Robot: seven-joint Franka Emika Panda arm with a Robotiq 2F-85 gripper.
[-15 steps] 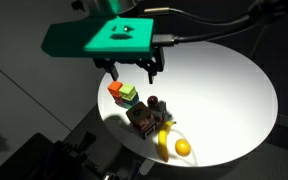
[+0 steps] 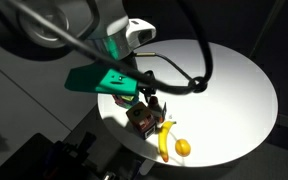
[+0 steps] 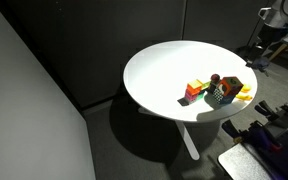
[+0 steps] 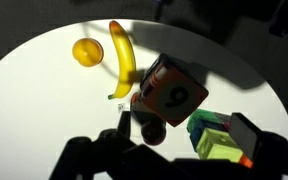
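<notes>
My gripper stands open in the wrist view, a dark finger on each side and the blocks in the space framed between them. A dark cube with a 9 on it (image 4: 176, 94) lies ahead of the fingers. Beside it is a dark round-topped object (image 4: 153, 131). Green and yellow-green blocks (image 4: 219, 145) sit near the right finger, which partly covers them. In exterior view 1 my teal-sided gripper hides most of these blocks, and its fingertips cannot be made out clearly.
A banana (image 2: 164, 141) and an orange (image 2: 182, 147) lie near the rim of the round white table (image 2: 234, 100). Exterior view 2 shows the coloured block stack (image 3: 195, 91) left of the dark cube (image 3: 229, 90). Much of the table beyond them is bare.
My gripper has come lower and tilted in exterior view 1, now covering most of the coloured stack. The objects on the table appear unmoved.
</notes>
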